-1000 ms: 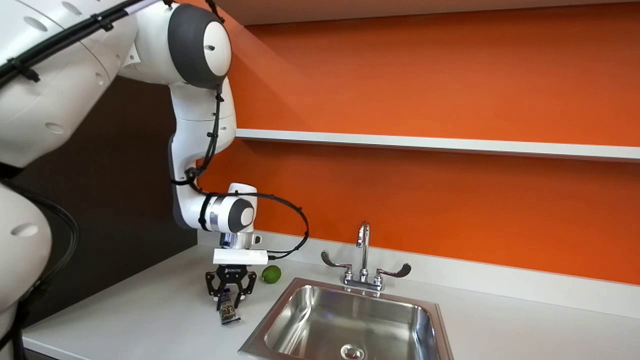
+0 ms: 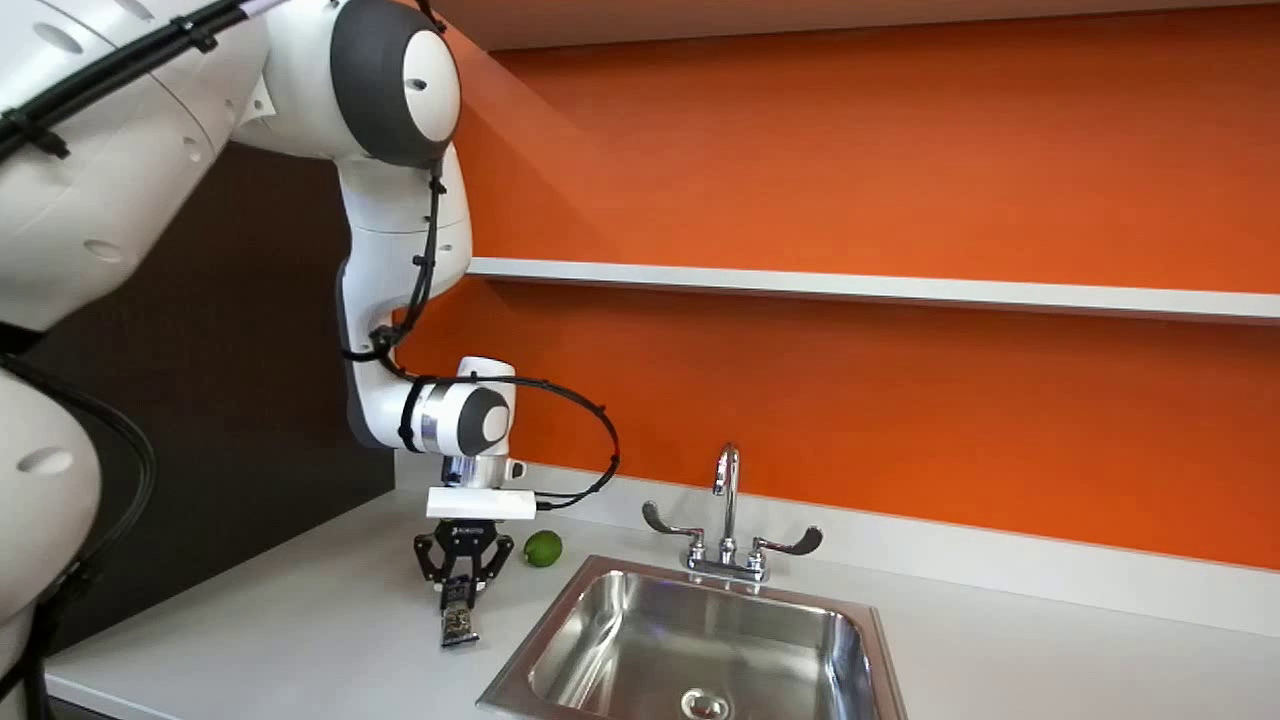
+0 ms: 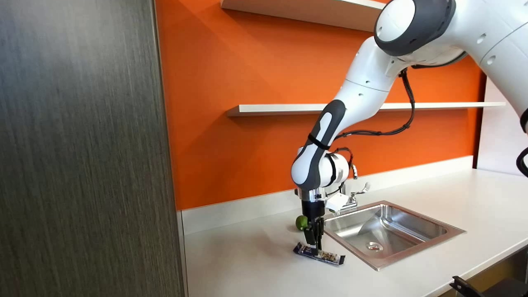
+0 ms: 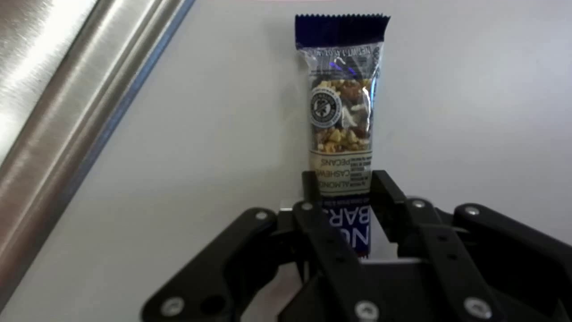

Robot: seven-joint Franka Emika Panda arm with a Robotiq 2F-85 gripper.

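A nut bar in a dark blue and clear wrapper (image 4: 343,118) runs lengthwise between the fingers of my gripper, which is shut on its sides near the middle. In exterior view 2 the bar (image 3: 330,256) stretches out on both sides of the gripper (image 3: 315,251), close to the counter; whether it is clear of the surface I cannot tell. From exterior view 1 only the near end of the bar (image 2: 457,623) shows below the gripper (image 2: 458,600). Its other end is hidden behind the gripper in the wrist view.
Behind the gripper sits a green lime (image 2: 542,548) on the white counter (image 2: 288,624). To the right is a steel sink (image 2: 870,654) with a faucet (image 2: 728,516) at its back. A shelf (image 2: 840,284) runs along the orange wall. The counter left of the gripper is free.
The fingers have closed from a wider opening onto the bar. The gripper has risen slightly, and the bar has turned a little to line up with it.
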